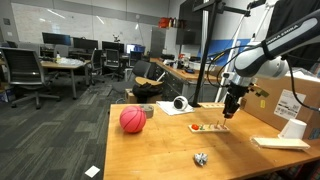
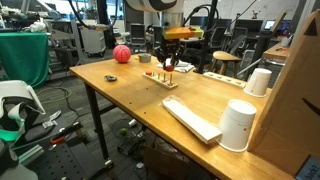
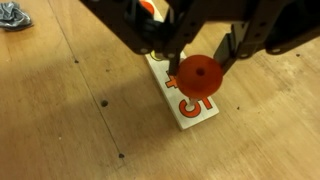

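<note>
A pale counting board with orange numerals [image 3: 178,95] lies flat on the wooden table; it also shows as a pegged board [image 1: 208,127] in exterior view 1. Above its end, my gripper is shut on an orange ring [image 3: 200,78] with a dark centre hole. The ring covers part of the board, and whether it touches a peg cannot be told. Another orange piece [image 3: 148,8] sits farther along the board, partly hidden by the gripper. In exterior view 2 the held ring is a small orange spot [image 2: 170,68] over the board.
A red ball [image 1: 132,119] and a crumpled silver object [image 1: 201,158] lie on the table. White headphones [image 1: 181,103] rest behind. A white slab [image 2: 191,118] and white cups [image 2: 237,125] stand near the table's edge. Bare wood surrounds the board.
</note>
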